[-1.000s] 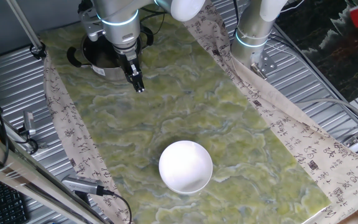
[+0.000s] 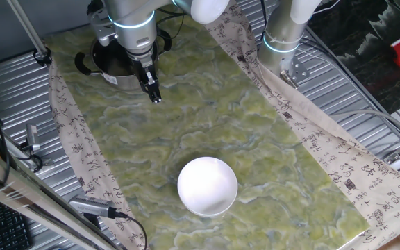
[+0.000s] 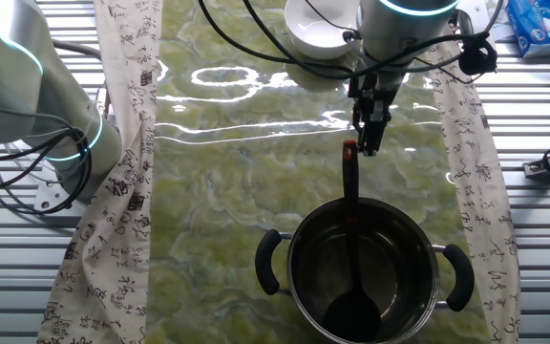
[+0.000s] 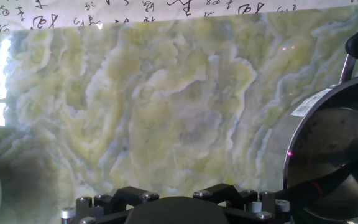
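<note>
My gripper (image 2: pixel 155 101) hangs above the table just in front of the pot. In the wrist view its two fingers (image 4: pixel 272 208) stand wide apart at the bottom edge, with nothing visible between them. A steel pot (image 3: pixel 299 277) with two black handles holds a black ladle (image 3: pixel 353 313). The ladle's handle leans over the rim, its red-tipped end close to my gripper (image 3: pixel 367 151) in exterior view 2; the height between them is unclear. A white bowl (image 2: pixel 207 186) sits apart from the pot and looks empty.
Green marbled covering (image 2: pixel 207 125) lies bare between pot and bowl. The base of my own arm (image 2: pixel 280 42) rises beside the table. Loose cables (image 3: pixel 285 59) hang around my arm. A small camera-like device (image 2: pixel 92 206) stands at the table's side.
My arm, the pot and the bowl have not moved. Only a red object at the upper right edge of exterior view 1 has shifted downward.
</note>
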